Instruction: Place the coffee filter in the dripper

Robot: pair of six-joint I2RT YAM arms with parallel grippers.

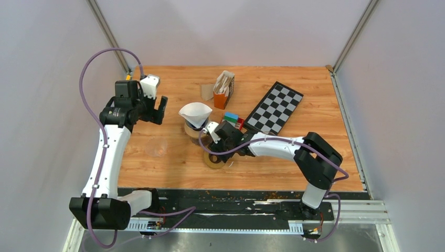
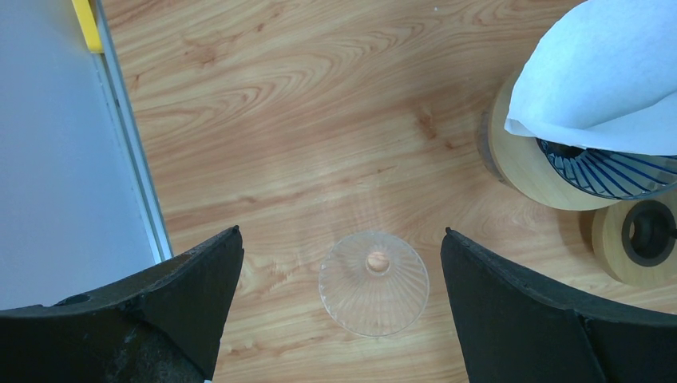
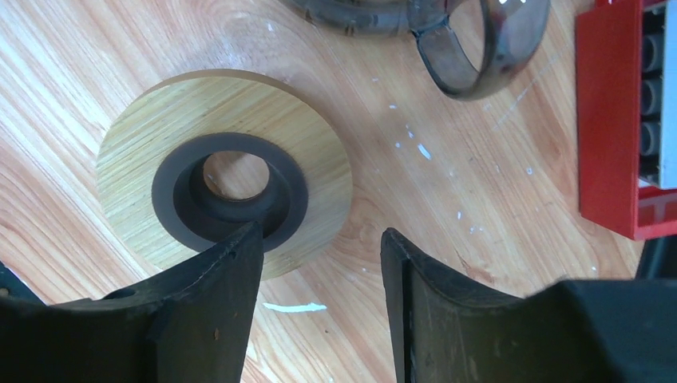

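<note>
A white coffee filter [image 1: 195, 114] sits spread in the mouth of the dripper, its paper reaching above and past the rim. Under that paper in the left wrist view shows the ribbed, dark bluish dripper [image 2: 615, 173], on a wooden-collared stand. My left gripper is open over the table to the left, nothing between its fingers. Low beside the wooden ring [image 3: 323, 183] with its dark centre hole is my right gripper, its fingers apart and empty. One right fingertip overlaps the ring's near edge in the right wrist view; whether it touches cannot be told.
A clear ribbed disc [image 2: 374, 283] lies beneath the left gripper. A smoky glass handle [image 3: 511, 48] and a red block box [image 3: 611, 120] stand near the right gripper. Behind are an orange filter box [image 1: 223, 94] and a checkered board [image 1: 275, 107].
</note>
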